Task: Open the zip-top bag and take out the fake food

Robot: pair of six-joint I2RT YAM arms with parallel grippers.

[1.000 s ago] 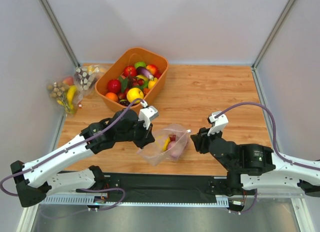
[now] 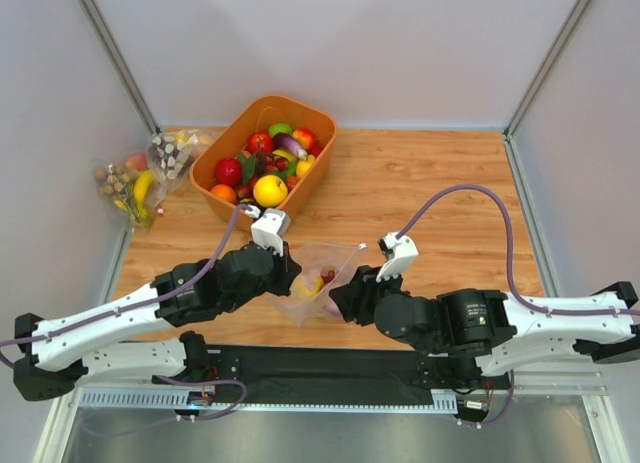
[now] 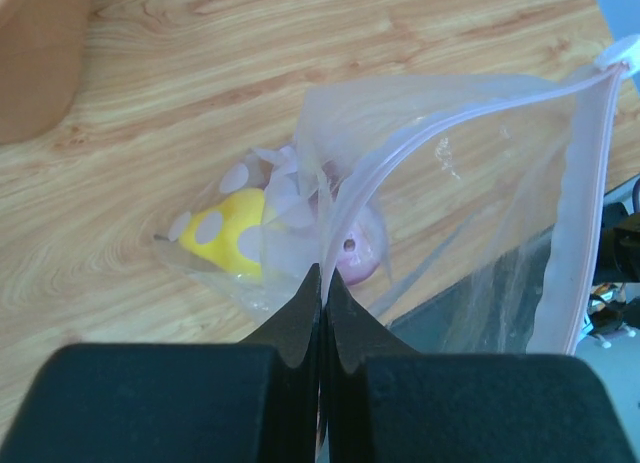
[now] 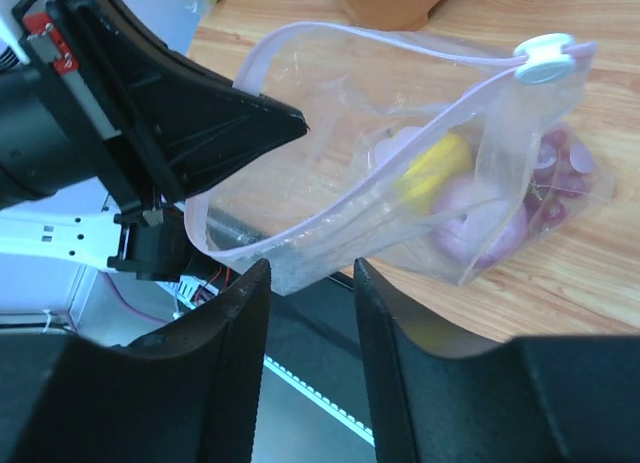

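The clear zip top bag (image 4: 330, 238) stands with its mouth spread wide, between my two grippers in the top view. Its white slider (image 4: 545, 58) sits at one end of the lilac zip rim. Inside lie a yellow fake food piece (image 3: 228, 233), a round pale-purple one (image 4: 478, 221) and dark red grapes (image 4: 562, 178). My left gripper is shut on the bag's film, which runs into its fingertips. My right gripper is open beside the bag, its fingers apart with no film clearly between them; the bag's near wall passes just beyond the tips.
An orange bin (image 2: 318, 188) full of fake fruit and vegetables stands behind the bag. Two more filled bags, one (image 2: 130, 188) at the far left and another (image 2: 175, 153) beside the bin, lie there. The right of the wooden table (image 2: 430, 183) is clear.
My right gripper has come left, close to the bag. The left one shifted left. The bag's slider end has moved left and slightly toward the back.
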